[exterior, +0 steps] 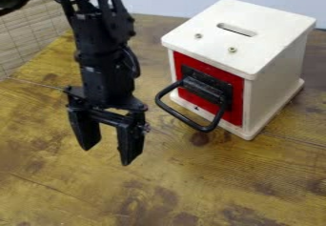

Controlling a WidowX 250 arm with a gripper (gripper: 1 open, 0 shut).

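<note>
A black gripper (107, 137) hangs from the arm over the wooden table at left of centre, fingers pointing down and parted, with nothing between them. To its right stands a white wooden box (277, 77) with a slot and two small metal fittings on its top. Its red front panel (196, 102) carries a black mount with a looped black handle (180, 116) sticking out toward the gripper. The gripper is apart from the handle, to its left.
The wooden table (192, 187) is clear in front and around the box. A woven mat or panel (32, 53) lies at the upper left, and a pale wall runs along the back.
</note>
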